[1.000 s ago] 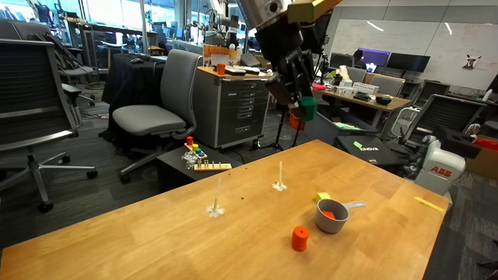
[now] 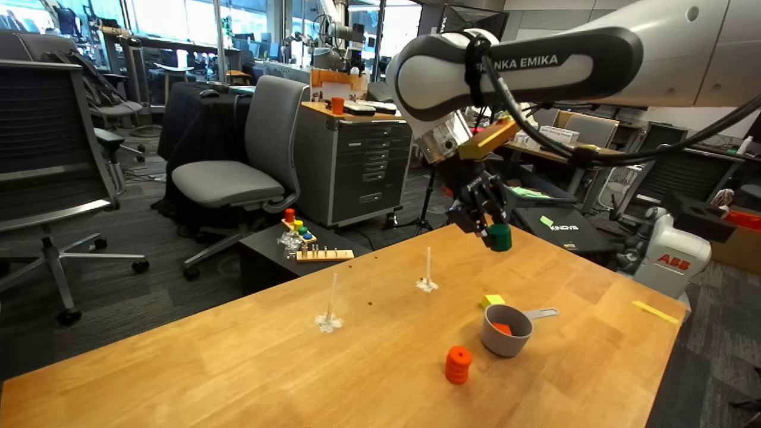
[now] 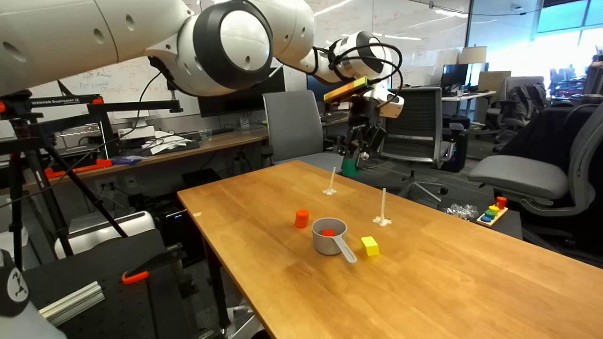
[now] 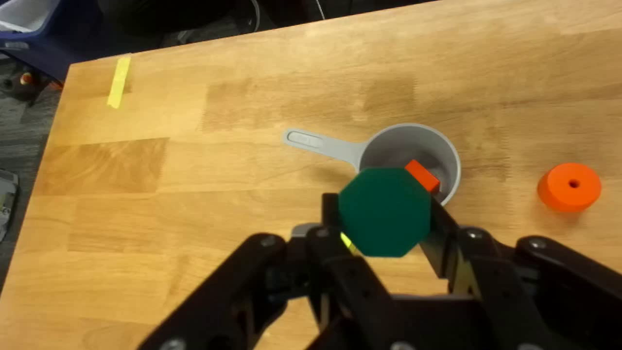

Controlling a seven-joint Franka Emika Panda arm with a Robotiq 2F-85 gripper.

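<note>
My gripper is shut on a dark green eight-sided block, held in the air above the table. In exterior view 1 the green block hangs from the fingers over the table's far part, beyond the pegs. A grey cup with a handle stands upright on the table; an orange block lies inside it. Close beside the cup sits a yellow block, mostly covered by the green block in the wrist view. An orange ridged cylinder with a hole in its top stands apart from the cup.
Two thin upright pegs, one nearer the left and one farther back, rise from white bases on the table. Yellow tape marks the table's right side. The wooden table is clear on its left part.
The arm has swung further into exterior view 1. The things on the table have stayed put.
</note>
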